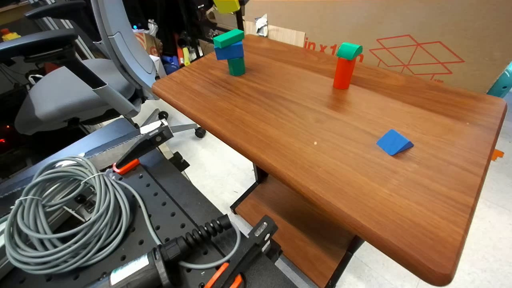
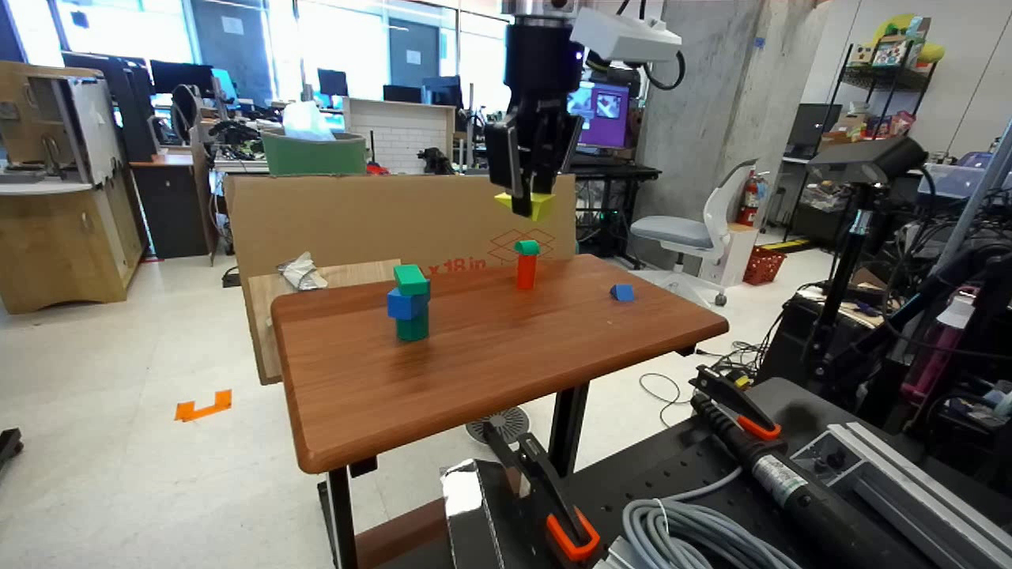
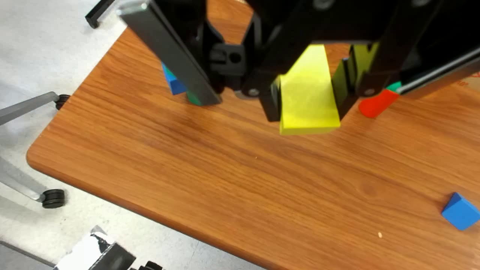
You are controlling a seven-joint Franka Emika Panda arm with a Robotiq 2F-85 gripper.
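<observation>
My gripper [image 2: 531, 204] is shut on a yellow block [image 3: 310, 96], held high above the table in exterior view 2. In exterior view 1 only the lower part of the yellow block [image 1: 227, 5] shows at the top edge, above and behind the stack. That stack has a green block [image 1: 229, 38] on top, a blue block [image 1: 230, 51] in the middle and a dark green block [image 1: 236, 67] below. A red cylinder [image 1: 344, 73] stands upright, capped by a green rounded piece [image 1: 349, 50]. Alone toward the right lies a blue wedge [image 1: 394, 142].
The wooden table [image 1: 288, 125] is bare between the stack, the cylinder and the wedge. Behind it stands a large cardboard sheet [image 2: 379, 213]. In front, a black bench [image 1: 192, 201] carries coiled cable and clamps.
</observation>
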